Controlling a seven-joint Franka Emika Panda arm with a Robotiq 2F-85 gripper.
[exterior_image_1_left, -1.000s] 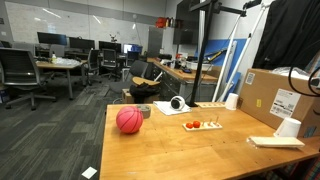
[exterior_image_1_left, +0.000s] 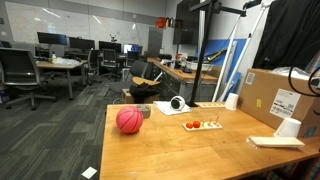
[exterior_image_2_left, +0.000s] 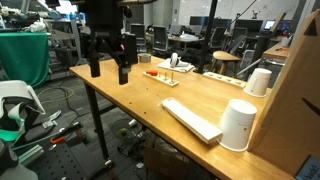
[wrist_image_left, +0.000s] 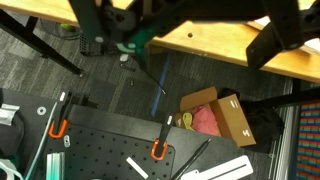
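My gripper (exterior_image_2_left: 110, 76) hangs over the near edge of the wooden table (exterior_image_2_left: 130, 92), at the left of exterior view 2. Its two dark fingers stand apart, and nothing shows between them. In the wrist view the gripper appears at the top, blurred, with the table edge and the floor beneath. A pink-red ball (exterior_image_1_left: 129, 120) rests near the table's left side. Toward the middle, two small red things lie on a white board (exterior_image_1_left: 212, 126). At the right end are a white slab (exterior_image_2_left: 191, 120) and an upside-down white cup (exterior_image_2_left: 238, 125).
A large cardboard box (exterior_image_1_left: 268, 98) borders the table on the right. Behind the board sits a white ring-shaped item (exterior_image_1_left: 178, 102). Below the edge, an open carton (wrist_image_left: 235, 122) and a black perforated plate (wrist_image_left: 112, 150) appear. The front middle of the table is bare.
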